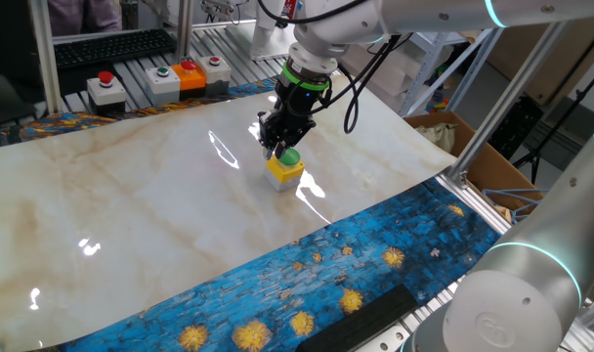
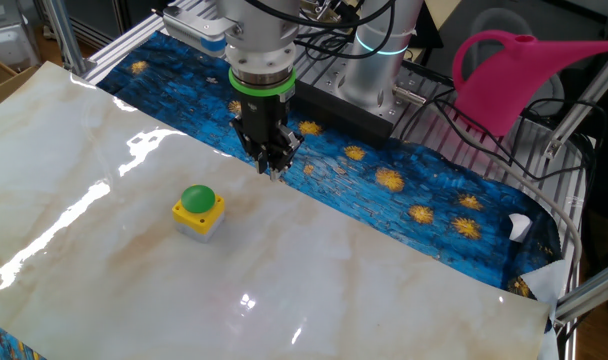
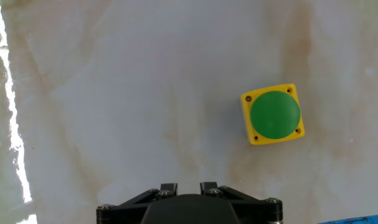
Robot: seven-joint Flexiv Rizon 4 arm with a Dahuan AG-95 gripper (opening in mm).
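Note:
A box with a yellow top and pale base [image 2: 198, 218] stands upright on the marbled sheet, bearing a large green dome button [image 2: 197, 199]. From above, in the wrist view, the green button [image 3: 275, 115] shows right of centre, ahead of the fingertips and to their right. My gripper has its two fingertips a little apart, with nothing between them. Exterior view 2 shows the gripper [image 2: 271, 174] above the sheet's edge, apart from the box and pointing down. In exterior view 1 the gripper [image 1: 274, 152] overlaps the button box [image 1: 285, 174] from in front.
Pale glossy sheet [image 1: 131, 215] covers the table, mostly bare around the box. Several other button boxes [image 1: 106, 90] and a keyboard [image 1: 102, 54] sit at the far edge. A pink watering can [image 2: 499, 85] stands by the arm's base. Blue patterned cloth [image 2: 384, 195] borders the sheet.

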